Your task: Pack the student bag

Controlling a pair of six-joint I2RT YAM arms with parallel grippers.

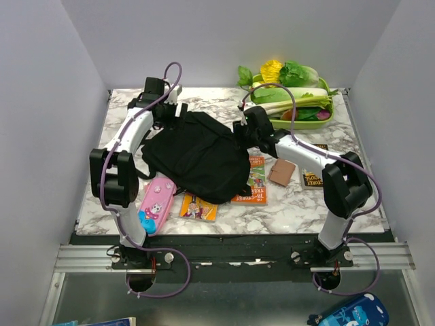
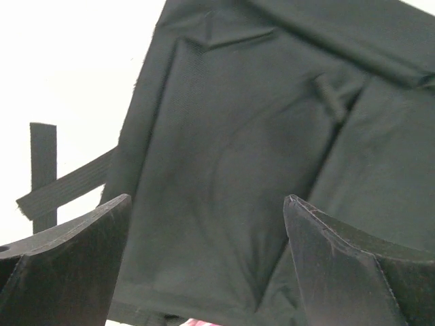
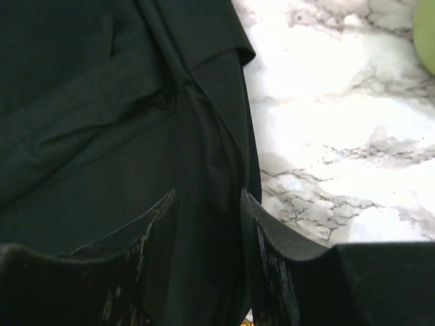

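Observation:
A black cloth bag (image 1: 197, 159) lies flat and rumpled over the middle left of the marble table, its straps (image 2: 61, 190) trailing off one side. Above its upper left part, my left gripper (image 1: 178, 119) stands open, its fingers (image 2: 75, 272) well apart with only bag fabric below. My right gripper (image 1: 238, 132) is open at the bag's right edge, which passes beneath the gap between its fingers. Along the front lie a pink pencil case (image 1: 158, 200), a yellow-orange book (image 1: 198, 208) and an orange book (image 1: 255, 193); the bag partly covers both books.
A green basket (image 1: 331, 107) of vegetables occupies the back right. A brown notebook (image 1: 281, 172) and a dark book (image 1: 314, 178) lie to the right, the latter partly behind my right arm. Bare marble shows at the front right.

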